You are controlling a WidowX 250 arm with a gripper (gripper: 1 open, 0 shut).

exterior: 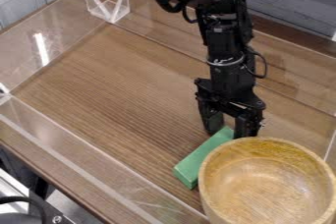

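Note:
My black gripper (229, 114) hangs down over the wooden table at the centre right, its lower end at the upper part of a green block (202, 157). The green block lies flat, partly behind a cream oval bowl (262, 189) at the bottom right. The fingertips are dark and crowded together, so I cannot tell how far apart they are or whether anything is between them.
Open wooden table (92, 90) fills the left and middle. A clear plastic object (110, 7) stands at the upper left. The table's edge runs along the left and top right.

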